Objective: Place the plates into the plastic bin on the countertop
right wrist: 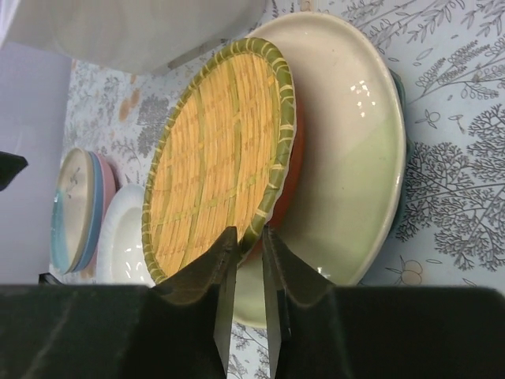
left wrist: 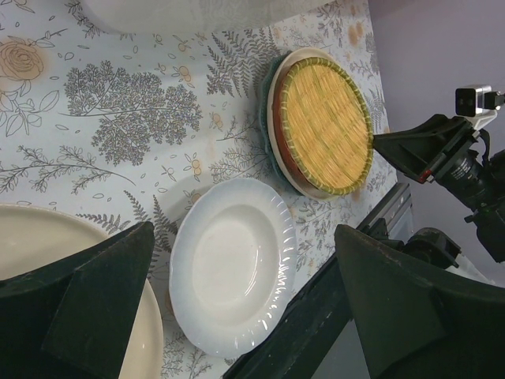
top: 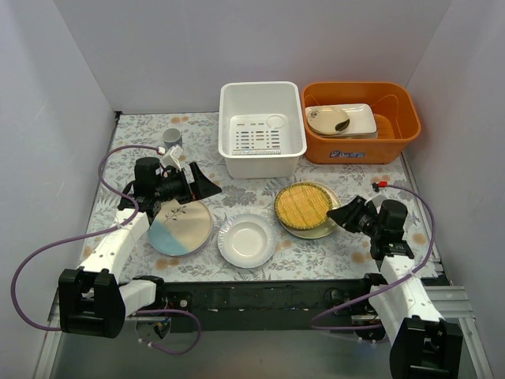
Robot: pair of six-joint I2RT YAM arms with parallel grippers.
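A round woven yellow plate lies on top of a stack at the right, over a brown plate and a wider pale plate. My right gripper is at its near rim, fingers slightly apart. The woven rim reaches between the tips; whether they press on it is unclear. A white soup plate lies mid-counter. At left is a stack topped by a cream plate. My left gripper hangs open above the counter, empty. An orange bin at the back holds some plates.
A white plastic bin with a slotted floor stands empty beside the orange one. A grey mug is at the back left. Patterned counter is free between the soup plate and the bins.
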